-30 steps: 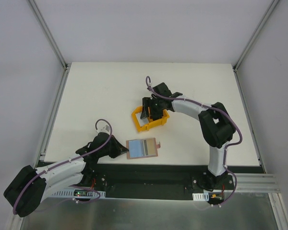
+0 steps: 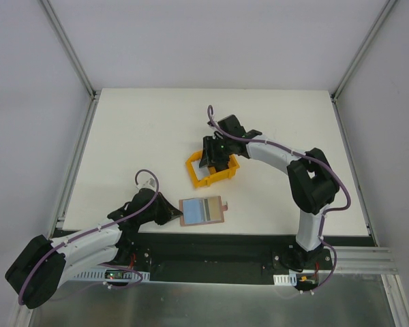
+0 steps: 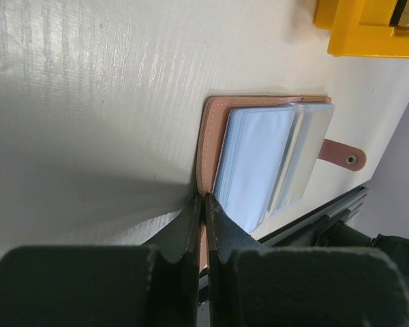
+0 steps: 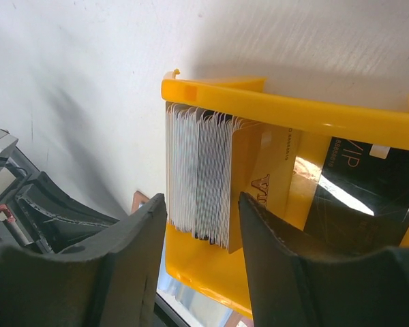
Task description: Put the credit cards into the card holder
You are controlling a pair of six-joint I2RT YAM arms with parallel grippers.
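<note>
The brown card holder (image 3: 215,122) lies flat at the front middle of the table, with pale blue sleeves (image 3: 253,157) inside and a snap strap. My left gripper is shut at the holder's left edge. A yellow tray (image 2: 219,176) behind the holder holds a row of upright cards (image 4: 198,170), a gold card (image 4: 269,170) and a black card (image 4: 361,197). My right gripper stands open over the tray, its fingers either side of the cards' left part.
The white table is clear around the tray and holder at the back and sides. The table's front edge runs just below the holder.
My right arm has shifted slightly over the tray. The left arm and the holder look unmoved.
</note>
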